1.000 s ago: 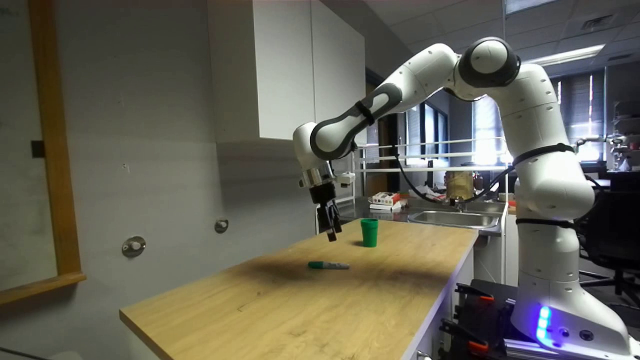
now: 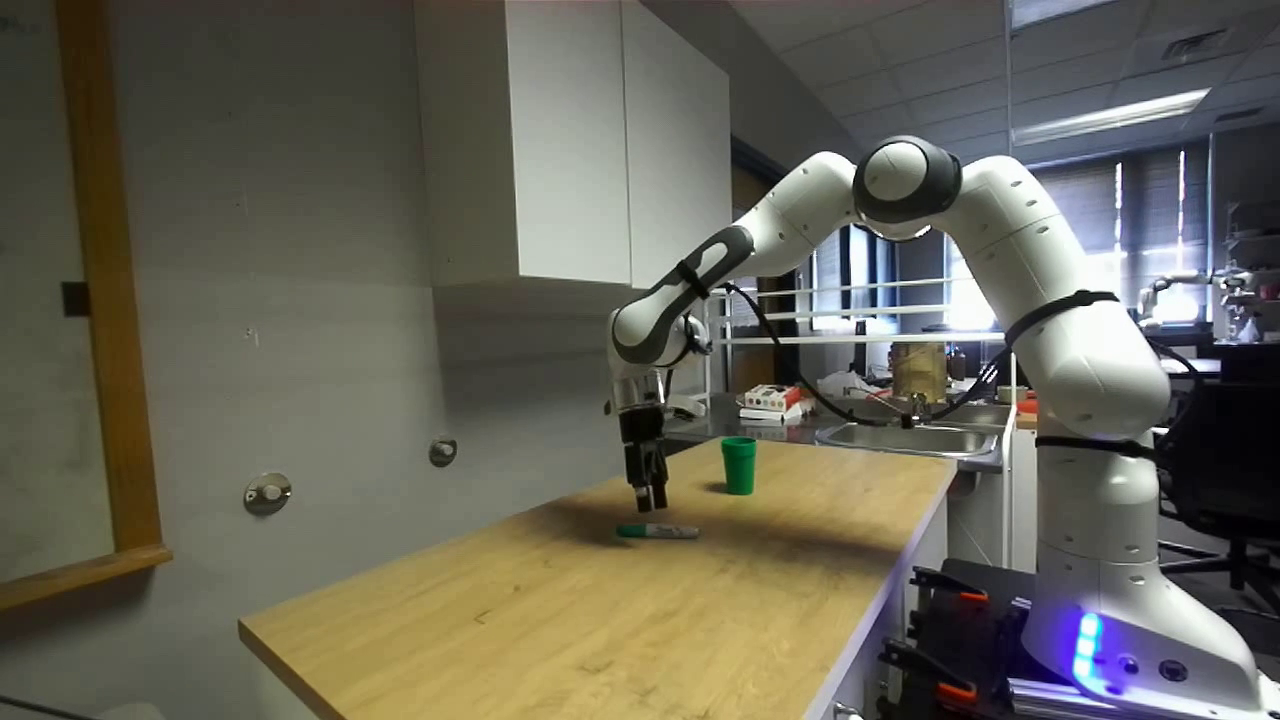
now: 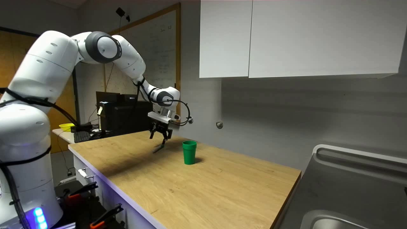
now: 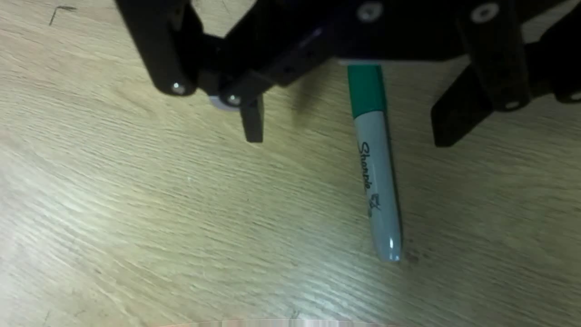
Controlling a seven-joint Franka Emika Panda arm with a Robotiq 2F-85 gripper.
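Note:
A grey Sharpie marker with a green cap (image 4: 378,163) lies flat on the wooden counter. In the first exterior view the marker (image 2: 660,530) is just below my gripper (image 2: 651,502), which hangs over the cap end. The wrist view has my gripper open, one finger on each side of the marker's line and nothing held. Part of the cap's far end is hidden by the gripper body. A green cup (image 2: 739,466) stands upright on the counter, apart from the gripper; the second exterior view also has this cup (image 3: 189,152).
The wooden counter (image 3: 229,187) is otherwise clear. White cabinets (image 2: 570,144) hang above its wall side. A metal sink (image 2: 906,437) and some boxes (image 2: 770,402) lie beyond the cup's end.
My gripper has come down toward the counter and swung closer to vertical, nearer the marker's cap. Marker and cup have stayed where they were.

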